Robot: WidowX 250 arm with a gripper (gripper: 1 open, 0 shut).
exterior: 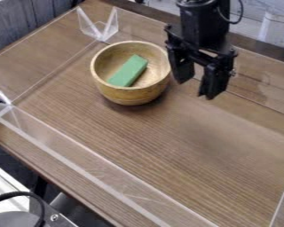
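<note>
A wooden bowl (155, 73) sits on the wooden table toward the upper middle, holding a green block (128, 71). My dark gripper (197, 82) hangs just right of the bowl, its fingers apart and pointing down, with nothing visible between them.
The wooden table (156, 160) is bare across its front and right. Clear plastic pieces, one a small holder (100, 27) at the back left, line the edges. Cables and white hardware lie at the lower left.
</note>
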